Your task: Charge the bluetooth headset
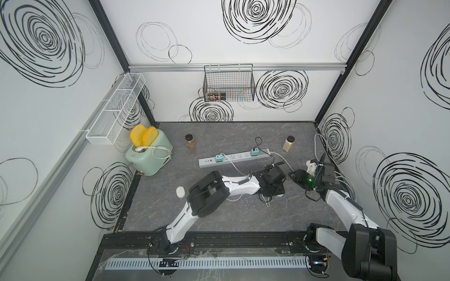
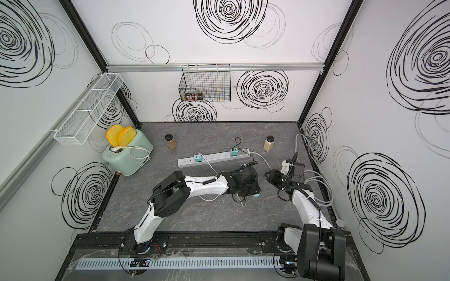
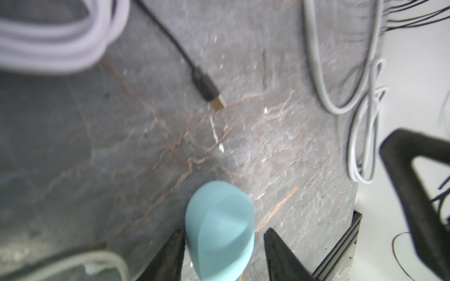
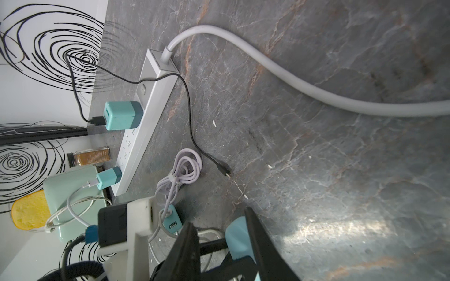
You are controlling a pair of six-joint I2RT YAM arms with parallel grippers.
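Observation:
The pale teal headset case, smooth and rounded, sits between the two fingers of my left gripper, which is shut on it. Only a sliver of that case shows in the top left view, under the left hand. A thin black cable's plug lies loose on the table ahead of the case, its metal tip apart from it. My right gripper stands part open to the right of the left hand. Nothing shows held in it; the case appears beyond its fingers. Any port on the case is hidden.
A white power strip carries teal adapters; the black cable runs from one adapter. A coiled white cable lies near the plug. The toaster, two jars and a white oval object stand clear.

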